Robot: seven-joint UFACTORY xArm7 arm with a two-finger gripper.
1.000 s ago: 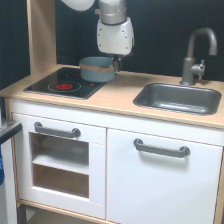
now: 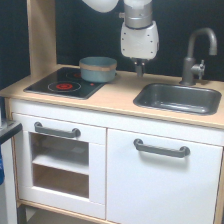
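A blue-grey pot (image 2: 98, 71) stands upright on the back right part of the black stove top (image 2: 62, 88). The white robot arm comes down from the top of the view, and its small dark gripper (image 2: 140, 69) hangs to the right of the pot, a little apart from it. At this size the fingers are too small to show whether they are open or shut. Nothing can be made out hanging from them.
A metal sink (image 2: 180, 97) is set into the right side of the counter (image 2: 118, 95), with a grey faucet (image 2: 194, 58) behind it. Below are a small oven (image 2: 62, 160) and a white cabinet door (image 2: 160, 180). Bare counter lies between pot and sink.
The arm and gripper have moved to the right, from the pot's right edge to bare counter behind the sink's left side. The pot stands in about the same place.
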